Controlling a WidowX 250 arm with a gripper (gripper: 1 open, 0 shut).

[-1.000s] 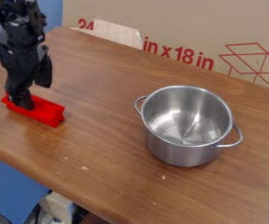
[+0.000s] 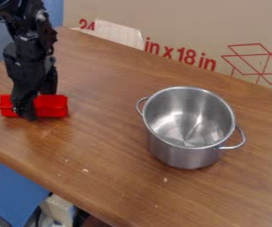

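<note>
My black gripper is low at the left of the camera view, its fingers reaching down over a red oblong object that lies on the wooden table near its left edge. The fingertips are at the object's middle and partly hide it; whether they are closed on it I cannot tell. A steel pot with two loop handles stands upright at the right, apart from the red object.
A large cardboard panel with red print stands along the back of the table. The middle of the table between the red object and the pot is clear.
The red object has turned from slanting to roughly crosswise in the view. My gripper has moved slightly down and turned along with it.
</note>
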